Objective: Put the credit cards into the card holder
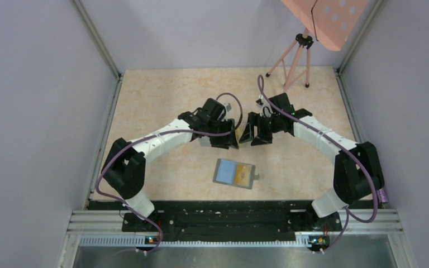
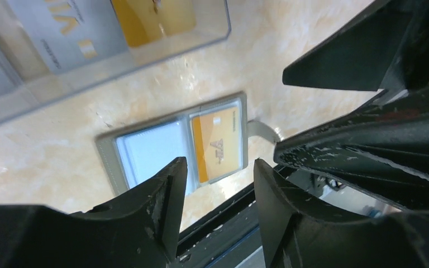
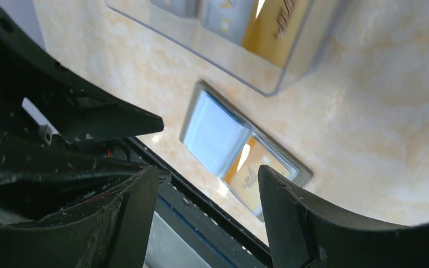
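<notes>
A flat grey-rimmed holder [image 1: 214, 177] lies on the near middle of the table, with a pale blue card [image 2: 151, 146] in its left half and a gold card [image 2: 223, 139] in its right. Behind it, a clear-walled box [image 2: 187, 47] contains several cards, among them a grey-blue one [image 2: 67, 33] and a gold one [image 3: 273, 28]; from above, the arms cover most of this box. My left gripper and right gripper are both open and empty. They hover close together above the box area, farther back than the grey holder.
A small grey tab [image 2: 263, 130] sticks out from the holder's right side. A pink tripod [image 1: 297, 58] stands at the back right. Bare table surrounds the holder, and a dark strip [image 1: 223, 220] runs along the front edge.
</notes>
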